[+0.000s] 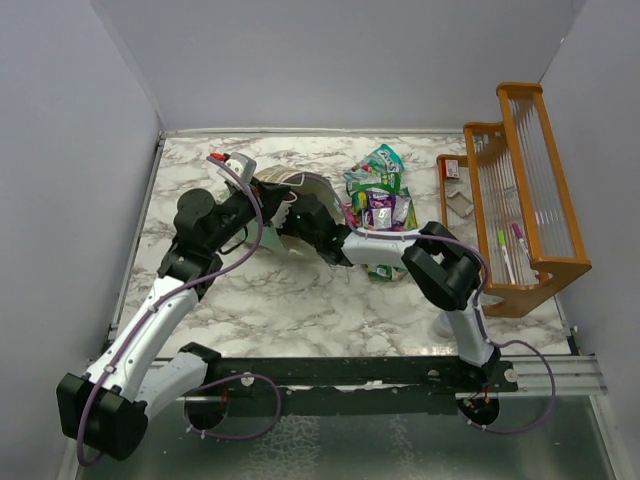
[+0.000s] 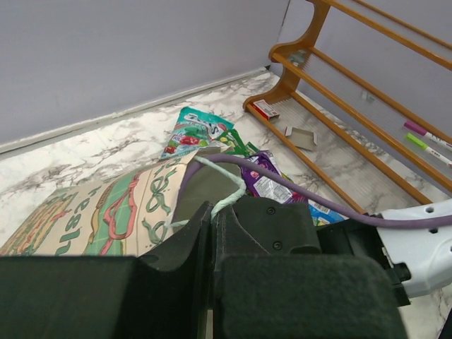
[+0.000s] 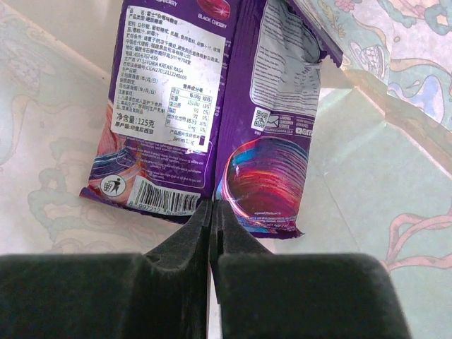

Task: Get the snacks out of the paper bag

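Note:
The paper bag [image 1: 272, 243] lies on its side at the middle left of the table, its mouth toward the right. In the left wrist view its printed side [image 2: 113, 212] and pale green cord handle [image 2: 229, 194] show. My left gripper is shut on that cord at the bag's mouth. Inside the bag, my right gripper is shut on the lower edge of a purple snack pack [image 3: 169, 106], which creases down its middle between the fingertips. More of the pack's upper part runs out of the right wrist view.
Several snack packs, a teal one [image 1: 380, 160] and a purple one [image 1: 380, 212] among them, lie right of the bag. A wooden rack [image 1: 545, 180] stands at the far right. The front of the table is bare marble.

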